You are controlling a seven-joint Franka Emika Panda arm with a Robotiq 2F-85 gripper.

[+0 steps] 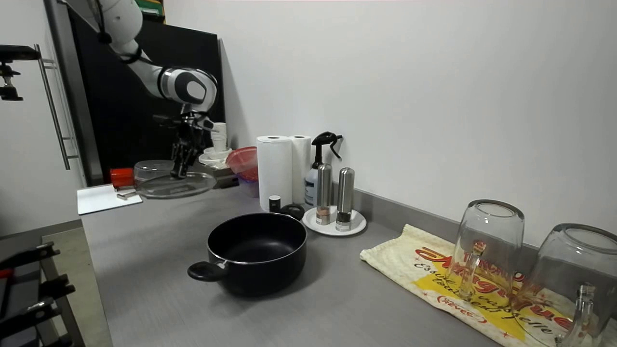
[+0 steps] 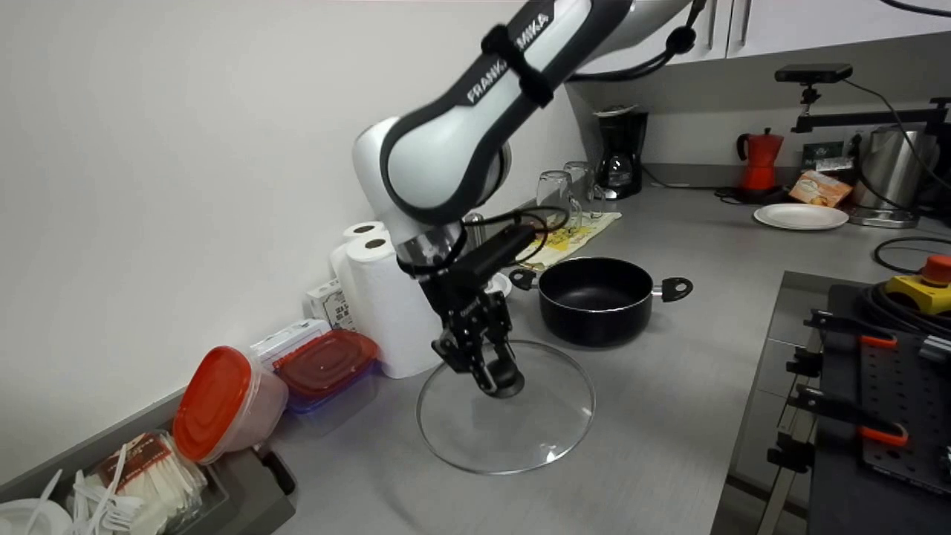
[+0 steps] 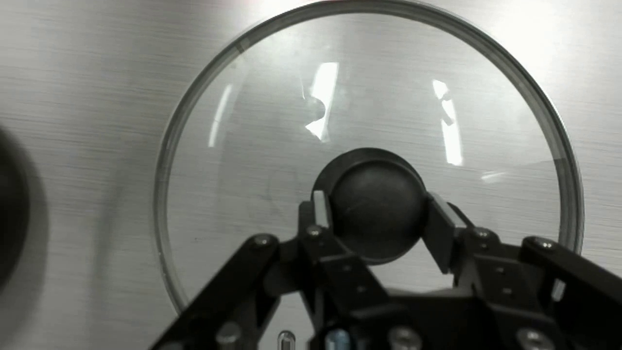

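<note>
A round glass lid (image 1: pixel 199 184) with a metal rim hangs above the grey counter, beyond the pot in exterior view 1. My gripper is shut on the lid's black knob (image 3: pixel 379 204), one finger on either side of it. From the second exterior view, the gripper (image 2: pixel 495 365) comes down onto the knob and the glass lid (image 2: pixel 544 428) spreads out below, roughly level. The black two-handled pot (image 1: pixel 257 251) stands uncovered and empty on the counter, apart from the lid. Only the pot's dark edge (image 3: pixel 10 204) shows at the left of the wrist view.
Paper towel rolls (image 1: pixel 274 170), a spray bottle (image 1: pixel 311 185) and two mills on a white plate (image 1: pixel 358 225) line the wall behind the pot. Upturned glass mugs (image 1: pixel 489 254) rest on a cloth (image 1: pixel 399 251). Food containers (image 2: pixel 218 406) sit beyond the lid. Counter in front of the pot is clear.
</note>
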